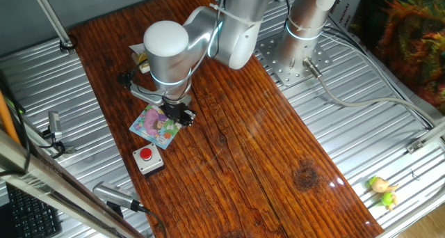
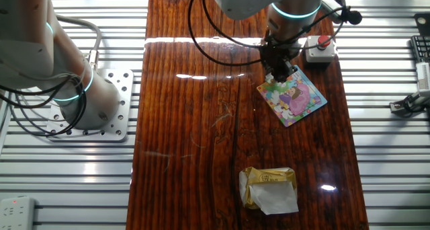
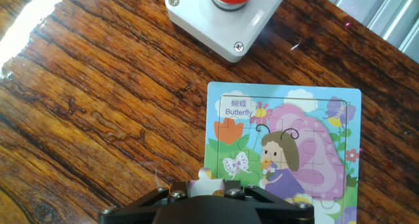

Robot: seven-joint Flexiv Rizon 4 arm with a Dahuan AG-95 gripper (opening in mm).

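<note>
A square butterfly jigsaw board point(image 3: 245, 142) lies on the wooden table, showing a girl with pink wings in the wrist view. At the lower edge of that view, my gripper is shut on a small puzzle piece point(image 3: 205, 183), pale with a tan-and-purple knob. The piece overlaps the board's left border; whether it touches the board cannot be told. The board's lower left part is hidden behind the gripper. From the first exterior side, the gripper point(image 1: 184, 117) stands over one edge of the board point(image 1: 154, 127), and the piece is too small to make out.
A white box with a red button point(image 1: 147, 154) sits close to the board near the table edge. A gold and white packet point(image 2: 269, 189) lies on the table, well apart from the board. Much of the wooden table point(image 1: 257, 168) is clear.
</note>
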